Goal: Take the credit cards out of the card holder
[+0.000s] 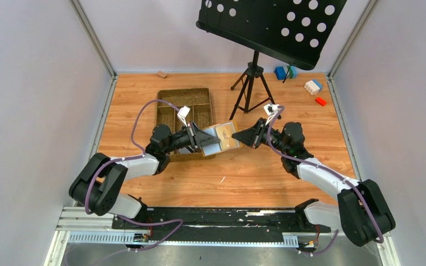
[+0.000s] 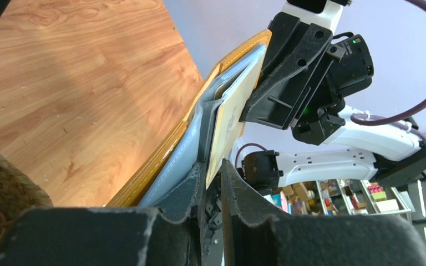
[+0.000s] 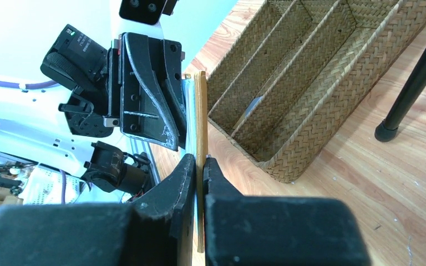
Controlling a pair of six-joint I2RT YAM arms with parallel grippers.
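Between my two grippers, above the table, hangs the card holder (image 1: 236,138), with a tan edge and pale blue face. A beige card (image 1: 225,136) lies against that face. In the left wrist view the near end of the beige card (image 2: 227,122) runs between the tips of my left gripper, which is shut on it. Seen edge-on in the right wrist view, the holder (image 3: 201,122) stands between the fingers of my right gripper, shut on its right end. Any other cards inside the holder are hard to tell.
A woven basket (image 1: 184,95) with compartments sits beneath and beside my left arm. Behind the holder stands a black music stand (image 1: 249,83). Toy blocks (image 1: 312,87) lie at the back right. The table's front middle is mostly clear.
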